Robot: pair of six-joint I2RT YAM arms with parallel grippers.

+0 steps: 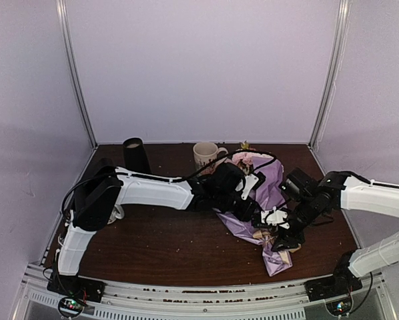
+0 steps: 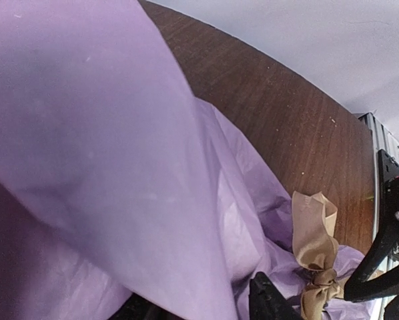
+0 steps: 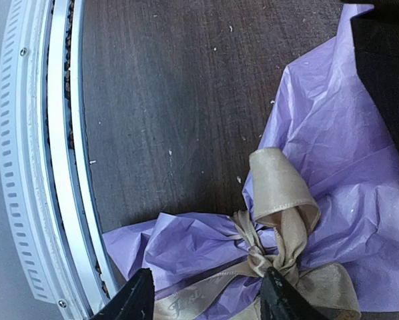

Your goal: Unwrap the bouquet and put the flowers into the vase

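Note:
The flowers point(image 1: 245, 157) lie on the table in purple wrapping paper point(image 1: 269, 190), their pink heads toward the back. A beige ribbon point(image 3: 286, 193) ties the narrow end together. The black vase point(image 1: 136, 157) stands upright at the back left. My left gripper is at the bouquet's left side, its fingers part open; a fold of paper runs between its fingers and partly covers one of them. Over the tied end, my right gripper is part open, with ribbon and paper beneath and between its fingers. Whether either touches the stems is hidden.
Beside the flower heads stands a patterned mug point(image 1: 205, 155). A white mug point(image 1: 117, 213) is partly hidden behind the left arm. Both grippers are close together over the bouquet. The front left of the table is clear.

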